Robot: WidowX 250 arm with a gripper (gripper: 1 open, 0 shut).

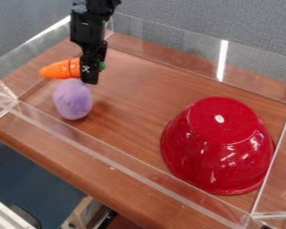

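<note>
An orange carrot [60,69] is held up at the left of the clear-walled tray by my black gripper [90,66], which is shut on it near its green end. Below and in front of it a purple oval object [72,99] rests on the wooden floor. A large upside-down red bowl [216,146] sits at the right.
Clear walls [223,58] edge the wooden surface [146,107] on all sides in view. The middle of the floor between the purple object and the red bowl is free.
</note>
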